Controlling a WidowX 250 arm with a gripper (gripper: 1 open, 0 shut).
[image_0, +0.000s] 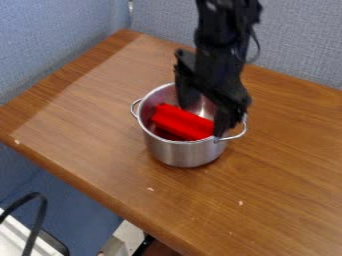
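A dark gripper (207, 105) reaches down from the top over a steel pot (181, 152) with two side handles, in the middle of the wooden table. Its fingers hang spread at the pot's rear rim and right side. Inside the pot lies a red cylindrical object (181, 122), with nothing visibly gripping it.
The wooden table (80, 100) is clear to the left and right of the pot. Grey-blue padded walls stand behind and at the left. A black cable (38, 215) and a white object (14, 240) sit at the lower left, off the table.
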